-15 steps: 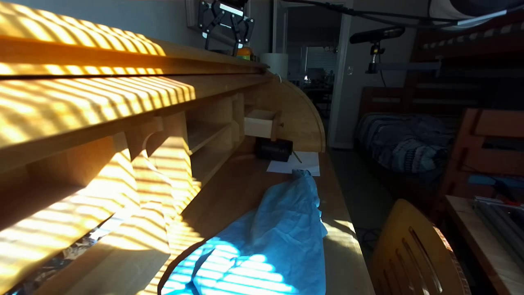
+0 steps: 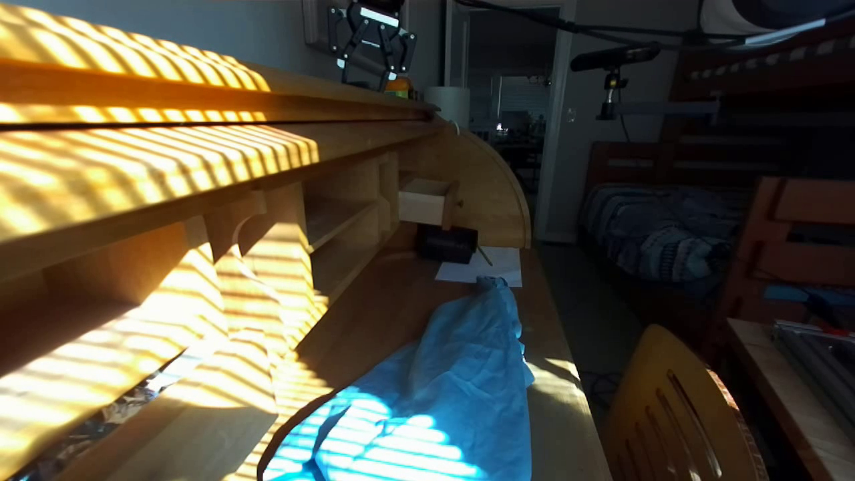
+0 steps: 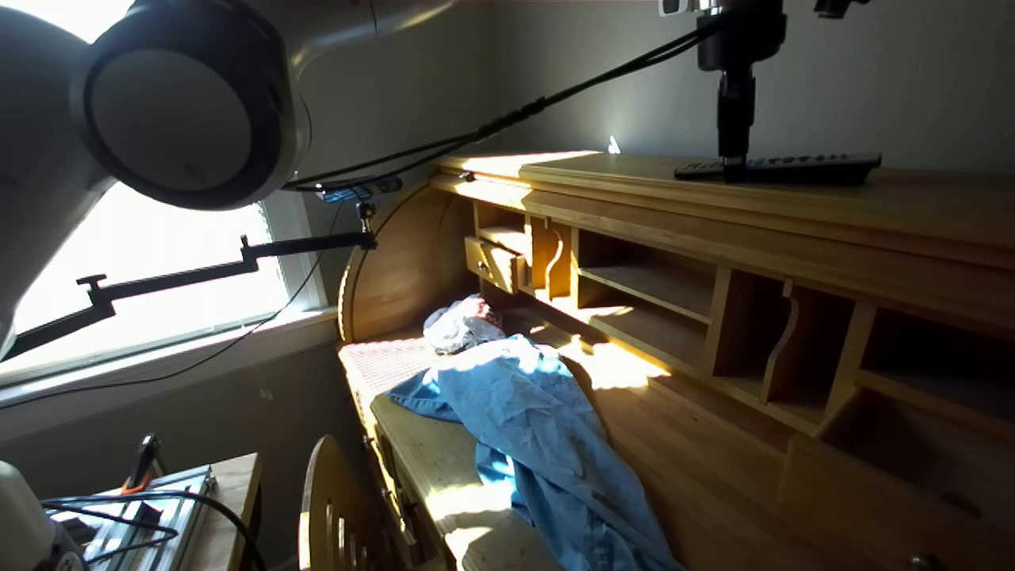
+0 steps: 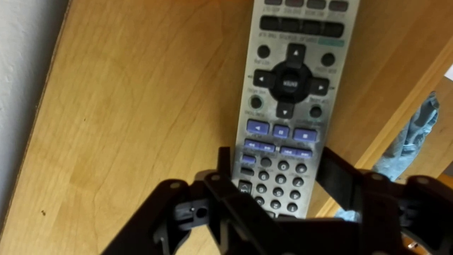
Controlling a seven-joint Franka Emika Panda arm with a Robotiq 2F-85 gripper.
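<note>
A long silver remote control (image 4: 282,140) with black and purple buttons lies on the wooden top of the desk. In the wrist view my gripper straddles its number-key end, one finger close along each long side. The fingers are part open, and whether the fingers touch the remote cannot be told. From the second exterior view, the gripper (image 3: 735,173) reaches down to the remote (image 3: 809,170) on the desk top. The first exterior view has the gripper (image 2: 366,76) at the desk top, its remote hidden.
A blue cloth (image 2: 469,353) is spread over the writing surface below. Two small drawers stand pulled out among the cubbyholes. Behind the desk top rises a wall (image 4: 21,85). A black box (image 2: 447,243) sits by white paper (image 2: 505,264).
The gripper's fingers have come somewhat closer together at the desk top. Cloth, drawers and black box stay where they were.
</note>
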